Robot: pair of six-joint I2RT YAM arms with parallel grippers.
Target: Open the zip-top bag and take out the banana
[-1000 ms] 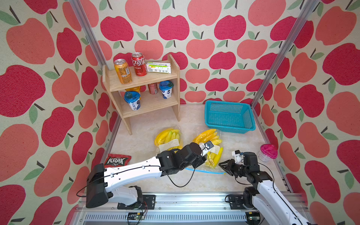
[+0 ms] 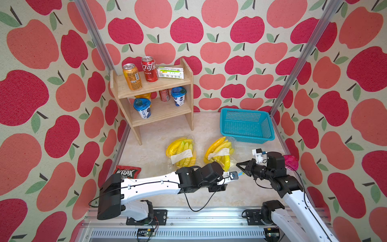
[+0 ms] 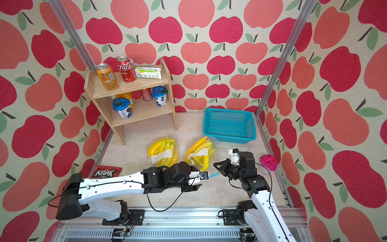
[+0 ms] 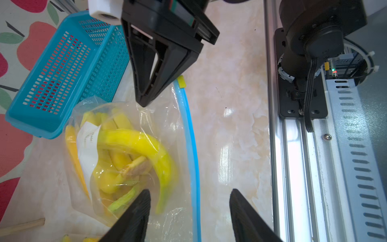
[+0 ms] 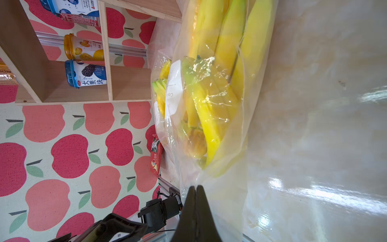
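Note:
The clear zip bag of bananas (image 4: 133, 139) has a white label and a blue zip strip (image 4: 192, 157) with a yellow slider (image 4: 181, 81) at its far end. My left gripper stands open, and in its wrist view the strip runs between its fingers. My right gripper is shut with clear film at its fingertips, which look pinched on the bag near the slider end. In the top left view the left gripper (image 2: 233, 177) hides part of the bag's front. The bananas (image 5: 217, 100) lie inside the bag.
A second banana bag (image 2: 180, 151) lies to the left. Behind is a blue-green basket (image 2: 246, 139); a shelf (image 2: 157, 115) with cans and cups stands at back left. A chips packet (image 2: 128, 172) and a pink-lidded container (image 2: 291, 162) flank the sides.
The bag has turned, its right front corner going up with my right gripper. My left gripper has moved rightward and toward the front, toward the zip strip.

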